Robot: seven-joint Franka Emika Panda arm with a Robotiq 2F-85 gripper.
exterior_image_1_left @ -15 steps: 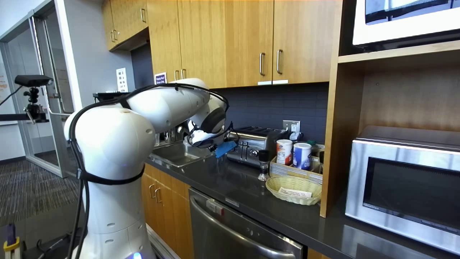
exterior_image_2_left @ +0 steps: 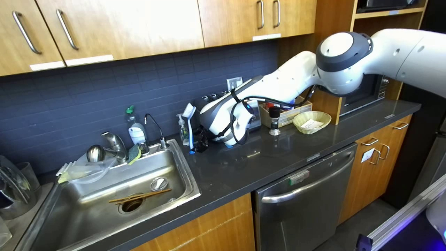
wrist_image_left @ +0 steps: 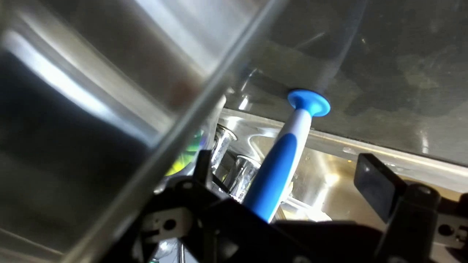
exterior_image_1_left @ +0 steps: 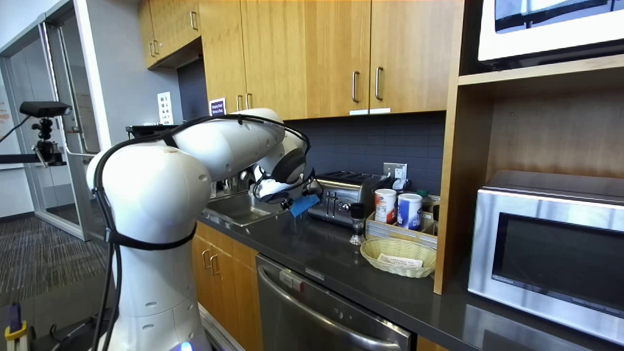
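Observation:
A blue-and-white dish brush (exterior_image_2_left: 191,129) stands on the counter beside the sink, bristles up. Its round blue base (wrist_image_left: 309,102) rests on the dark counter in the wrist view, and the handle (wrist_image_left: 276,175) runs down between my spread fingers. My gripper is open, one black finger on either side of the handle, with gaps showing. Exterior view 2 has the dark gripper (exterior_image_2_left: 202,141) low and just right of the brush. Exterior view 1 mostly hides the fingers behind the wrist.
The steel toaster (exterior_image_1_left: 339,196) is close beside my wrist. A soap pump bottle (exterior_image_2_left: 183,127) stands just behind the brush. Left of it lies the sink (exterior_image_2_left: 184,167). A pepper grinder (exterior_image_2_left: 274,121) and wicker basket (exterior_image_2_left: 307,130) are farther right; the front counter is clear.
The arm and wrist sit very slightly lower than a second ago. Nothing else has visibly moved.

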